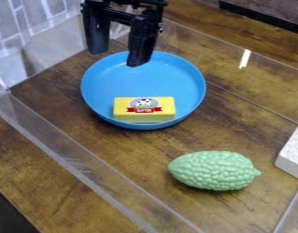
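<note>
My black gripper (pixel 119 45) hangs at the top over the back of the blue plate (pixel 187 88), its two fingers spread apart with nothing visible between them. A yellow butter box (pixel 144 109) with a red label lies on the front part of the plate. A green bumpy melon-like object (pixel 214 170) lies on the wooden surface at the lower right, apart from the plate.
A white block (pixel 292 152) sits at the right edge. Clear plastic walls border the wooden surface (pixel 60 168) on several sides. Bare wood shows around the plate and the green object.
</note>
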